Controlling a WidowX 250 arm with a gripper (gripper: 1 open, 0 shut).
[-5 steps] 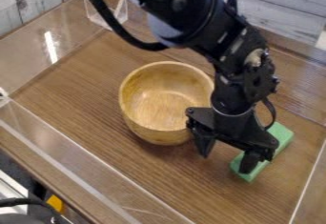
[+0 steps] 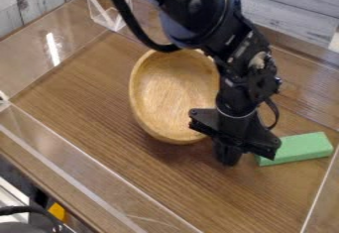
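Note:
My black gripper [image 2: 232, 148] is low over the wooden table, just in front of and right of a round tan bowl [image 2: 157, 88]. Its fingertips point down near the tabletop and appear shut, with nothing visible between them. A green block [image 2: 302, 150] lies flat to the right of the fingers, partly behind the right side of the gripper.
The wooden table [image 2: 119, 177] is clear to the left and front. Clear barriers line the left edge, with a white wall behind at the back right. A yellow item [image 2: 57, 213] shows beyond the lower left edge.
The green block has turned from diagonal to more nearly horizontal and shifted slightly right. The gripper has moved slightly left and its fingers have closed.

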